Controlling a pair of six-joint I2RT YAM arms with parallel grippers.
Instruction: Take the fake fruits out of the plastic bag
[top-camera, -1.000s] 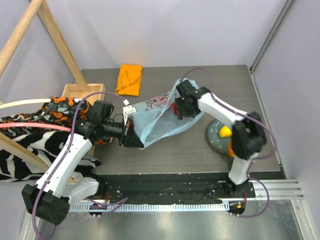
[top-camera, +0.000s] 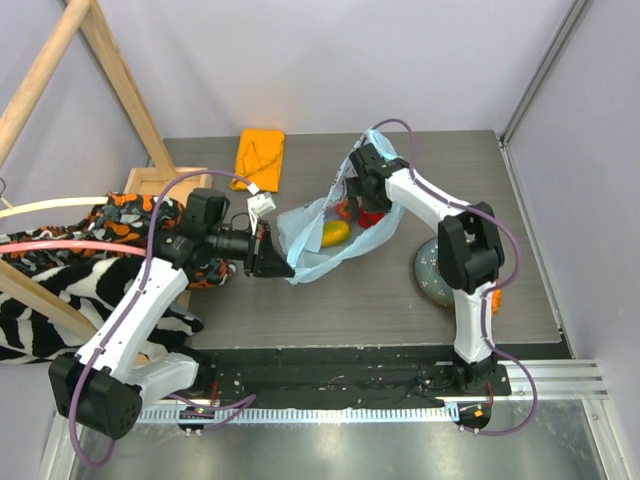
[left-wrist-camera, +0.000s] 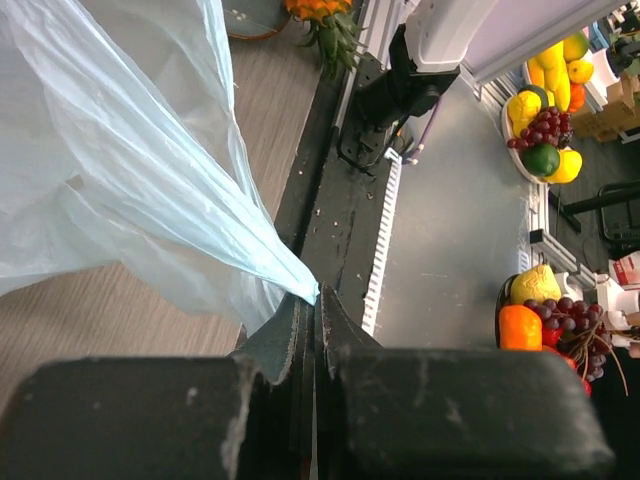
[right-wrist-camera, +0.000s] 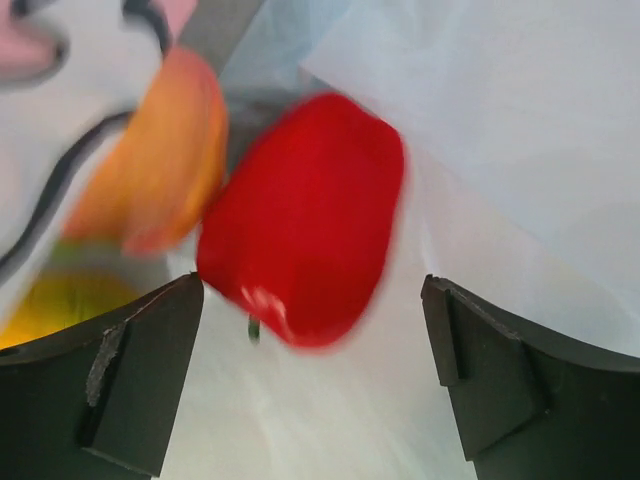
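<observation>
A pale blue plastic bag (top-camera: 305, 258) lies open on the table, its near rim pulled up toward my left arm. In the left wrist view, my left gripper is shut on a pinched corner of the bag (left-wrist-camera: 200, 170). My right gripper is open inside the bag, its fingers on either side of a red fruit (right-wrist-camera: 305, 215) that lies a little beyond the tips. Left of it are an orange-red fruit (right-wrist-camera: 175, 160) and a yellow fruit (right-wrist-camera: 65, 300), both blurred. From the top, the yellow fruit (top-camera: 335, 233) and some red (top-camera: 368, 217) show in the bag.
A round grey-green plate (top-camera: 428, 272) sits at the right, partly under my right arm, with an orange item (top-camera: 496, 302) beside it. A folded orange cloth (top-camera: 259, 160) lies at the back. The table's front middle is clear.
The right gripper has shifted slightly left within the bag, its arm swinging left over the plate. The bag's mouth has spread, and the yellow fruit has come into view. The left gripper has barely moved.
</observation>
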